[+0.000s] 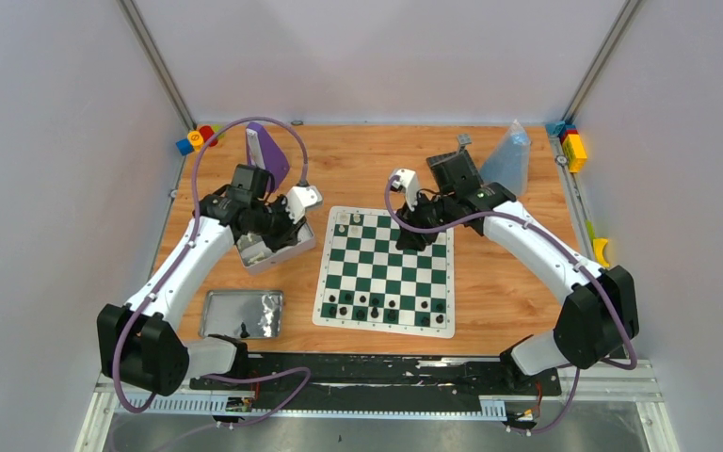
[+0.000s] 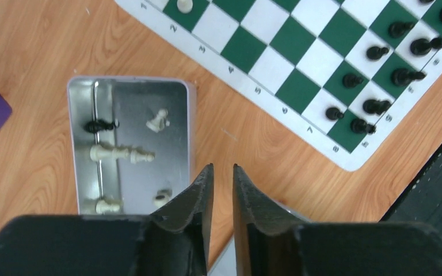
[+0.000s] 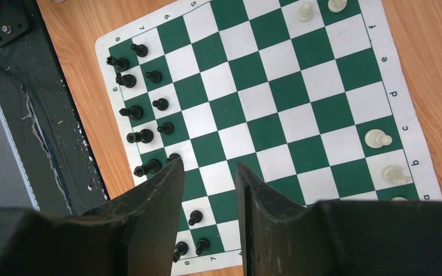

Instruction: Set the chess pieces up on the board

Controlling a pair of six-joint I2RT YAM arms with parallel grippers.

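Note:
The chessboard (image 1: pixel 383 282) has black pieces (image 3: pixel 160 104) in rows along one edge and several white pieces (image 3: pixel 375 138) on the opposite side. My left gripper hangs over the table beside a box (image 2: pixel 132 103) holding white pieces (image 2: pixel 112 152) and a black piece (image 2: pixel 99 125); its fingers are part open with nothing seen between them. My right gripper is above the board, fingers part open and empty.
A metal tray (image 1: pixel 242 306) at front left holds a small dark object. A purple wedge (image 1: pixel 265 155), a dark stand (image 1: pixel 447 162) and a blue translucent object (image 1: pixel 506 165) stand behind.

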